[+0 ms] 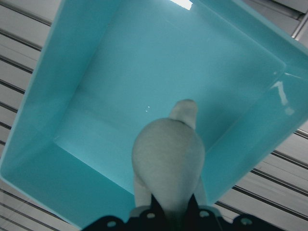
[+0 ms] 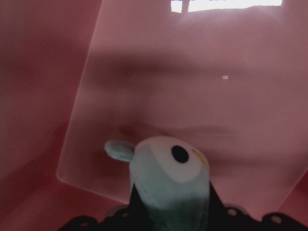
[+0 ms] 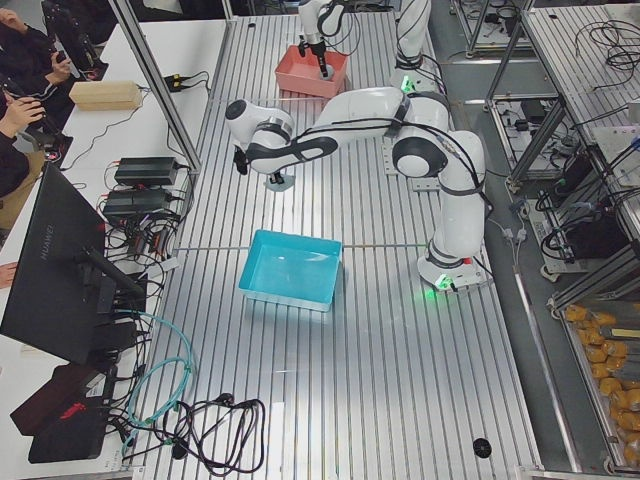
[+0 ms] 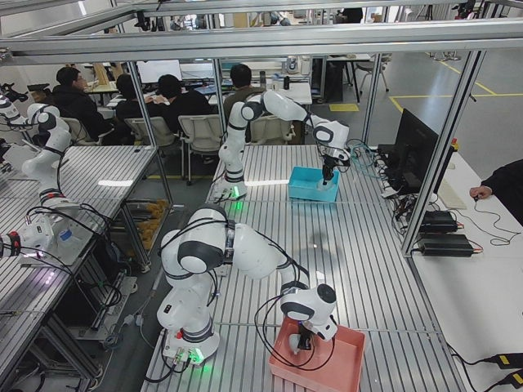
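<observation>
A pale grey-white plush toy (image 1: 167, 161) is held in my left gripper, shut on it. In the camera left view it hangs just beyond the turquoise bin (image 3: 290, 300); in the left wrist view the empty bin floor shows beneath. My right gripper is shut on a pale blue-white plush toy (image 2: 171, 175) with a black eye, down inside the pink bin (image 4: 347, 351).
The slatted metal table (image 3: 350, 370) is largely clear around the bins. A monitor (image 3: 55, 265), power units and coiled cables line the left side in the camera left view; frame posts (image 4: 445, 151) stand along the table.
</observation>
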